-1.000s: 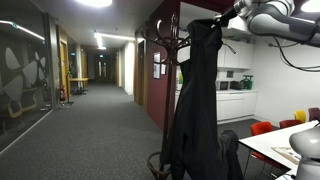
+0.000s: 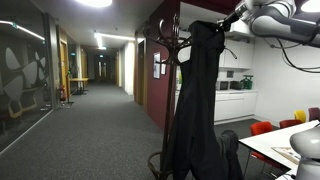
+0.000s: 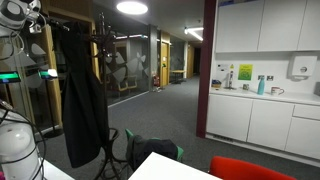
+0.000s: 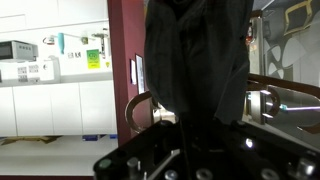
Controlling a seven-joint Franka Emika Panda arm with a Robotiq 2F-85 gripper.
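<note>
A long black coat (image 2: 200,95) hangs down beside a dark wooden coat stand (image 2: 170,90), close to its right side in exterior view 1. My gripper (image 2: 229,20) is at the coat's top, level with the stand's upper hooks. In the wrist view the gripper is shut on a narrow gather of dark cloth, and the coat (image 4: 195,55) spreads away from the fingers. The fingertips are hard to make out against the black fabric. Exterior view 2 shows the coat (image 3: 82,95) in front of the stand (image 3: 105,60). Whether any cloth touches a hook cannot be told.
A white table (image 3: 170,168) and a red chair (image 3: 245,170) stand nearby. Another dark garment or bag (image 3: 152,150) is low by the table. White kitchen cabinets (image 3: 265,125) line the wall. The corridor floor (image 2: 90,120) is clear.
The gripper and the coat's top have shifted very slightly to the right in exterior view 1. The stand looks unmoved, and the cloth still hangs from the gripper.
</note>
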